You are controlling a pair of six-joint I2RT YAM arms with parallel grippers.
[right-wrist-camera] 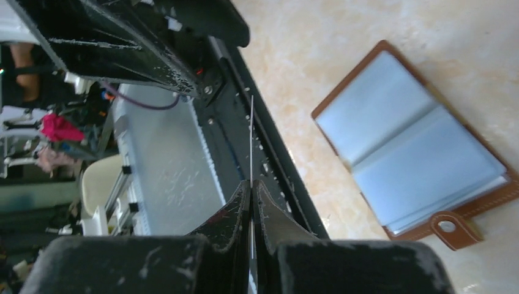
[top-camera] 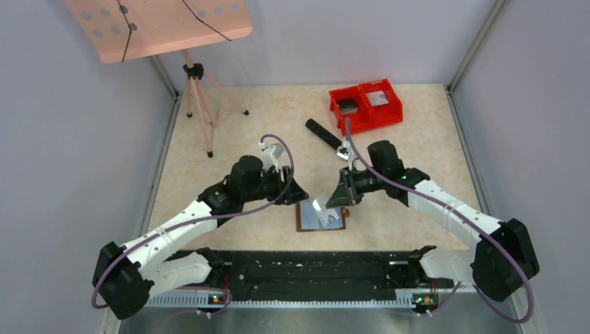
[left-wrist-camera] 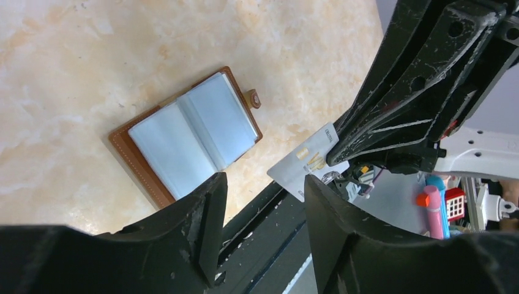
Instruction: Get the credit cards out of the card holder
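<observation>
The brown card holder point(left-wrist-camera: 139, 158) lies spread flat on the table, its pale blue sleeves point(right-wrist-camera: 422, 165) facing up and its snap strap point(right-wrist-camera: 456, 231) sticking out to one side. A thin white card is pinched in my right gripper point(top-camera: 330, 203), raised above the holder; the right wrist view shows this card point(right-wrist-camera: 251, 141) edge-on between the closed tips. My left gripper stands open just left of the holder, with empty space between its fingers. Whether other cards remain inside the sleeves cannot be made out.
Two joined red bins point(top-camera: 366, 106) stand at the back right, a white card-like piece in one. A black cylinder point(top-camera: 323, 133) lies between them and the arms. At back left is a pink tripod stand point(top-camera: 200, 97). The table's front edge is close to the holder.
</observation>
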